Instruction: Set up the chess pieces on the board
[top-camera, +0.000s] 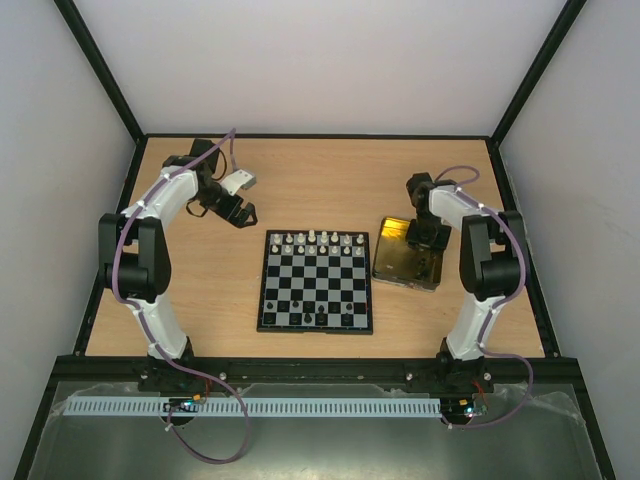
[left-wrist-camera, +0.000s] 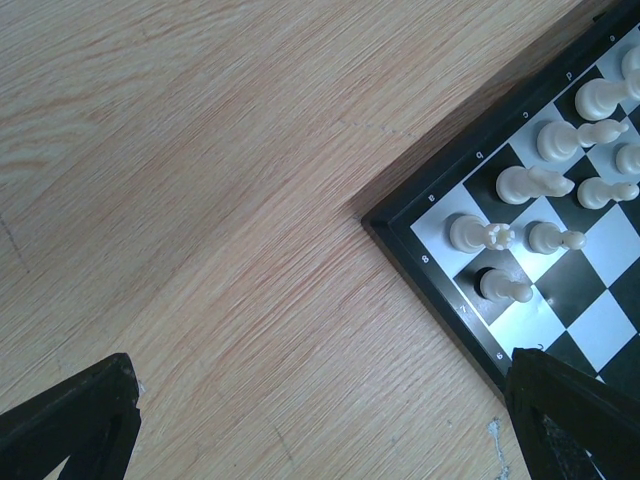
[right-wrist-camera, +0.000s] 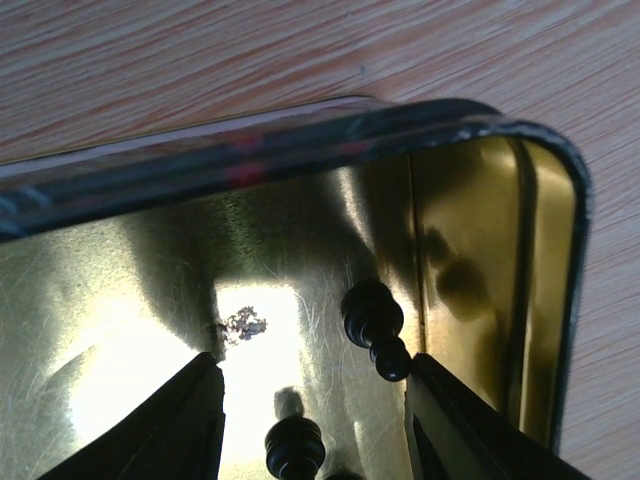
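Note:
The chessboard (top-camera: 315, 281) carries white pieces (left-wrist-camera: 538, 182) along its far rows and several black pieces (top-camera: 321, 318) along the near rows. My right gripper is open, low over the gold tray (top-camera: 394, 263), its fingertips on either side of the space below a black pawn (right-wrist-camera: 373, 325), with nothing clearly held. A second black piece (right-wrist-camera: 294, 446) stands between the fingers lower in the right wrist view. My left gripper is open and empty above bare table, left of the board.
The tray sits just right of the board, its rim (right-wrist-camera: 300, 150) near my right gripper. The wooden table (top-camera: 210, 290) is clear left of the board and behind it. Dark frame rails border the workspace.

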